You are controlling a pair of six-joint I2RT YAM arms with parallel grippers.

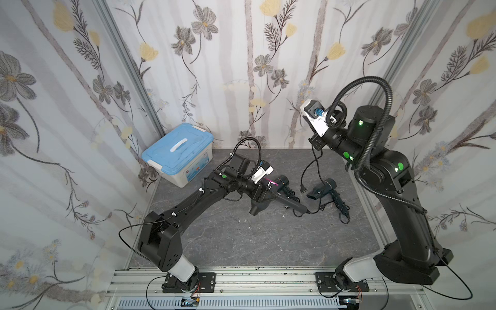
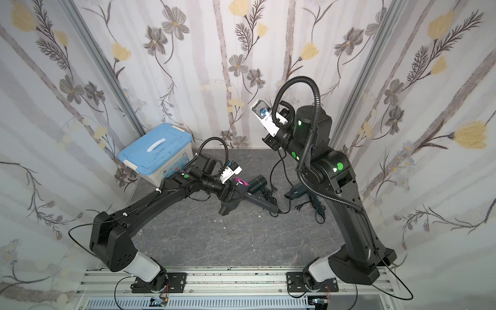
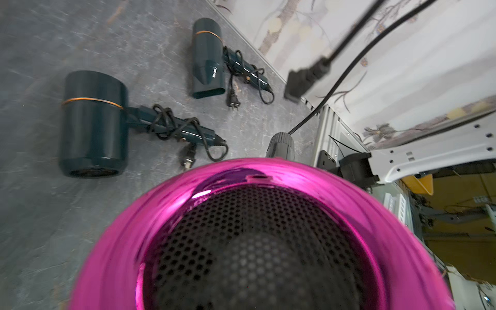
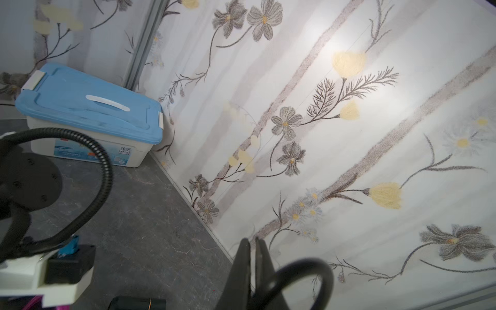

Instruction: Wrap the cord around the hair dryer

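Observation:
My left gripper (image 1: 262, 188) holds a dark hair dryer with a pink ring (image 3: 258, 170) around its mesh back; the grip itself is mostly hidden. Its handle (image 1: 292, 202) points right, with a black cord running up toward my raised right gripper, which looks shut; whether the cord is between its fingers is unclear. A plug (image 3: 304, 80) dangles on the cord. Two other dark teal dryers (image 3: 93, 124) (image 3: 206, 56) lie on the grey surface, cords wound round their handles.
A white box with a blue lid (image 1: 175, 147) stands at the back left. The front middle of the grey surface is clear. Patterned walls close in the back and sides.

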